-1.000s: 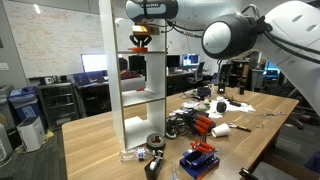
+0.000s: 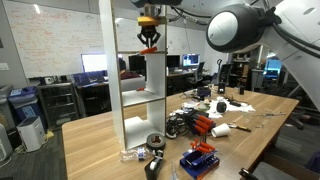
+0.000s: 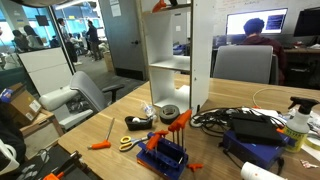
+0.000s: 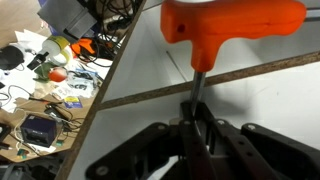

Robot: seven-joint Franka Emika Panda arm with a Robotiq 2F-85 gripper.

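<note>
An orange T-shaped handle with a thin metal shaft (image 4: 205, 40) fills the top of the wrist view. My gripper is shut on its shaft, black fingers below the handle. In exterior view 1 the gripper (image 2: 151, 40) points down at the upper part of the white shelf unit (image 2: 137, 128), with the orange handle (image 2: 149, 51) just under its fingers. Exterior view 2 shows the orange handle (image 3: 160, 6) only at its top edge. Whether the tool touches a shelf board cannot be told.
Below on the table (image 2: 92, 143) are a roll of black tape (image 2: 156, 142), a blue holder with orange-handled tools (image 2: 199, 160) and several cables. Scissors (image 3: 127, 143) and a screwdriver (image 3: 100, 145) lie nearer the left side. The shelf's upright panels flank the arm's space.
The gripper and orange handle have shifted to the right along the upper shelf in exterior view 1. Things on the table have stayed put.
</note>
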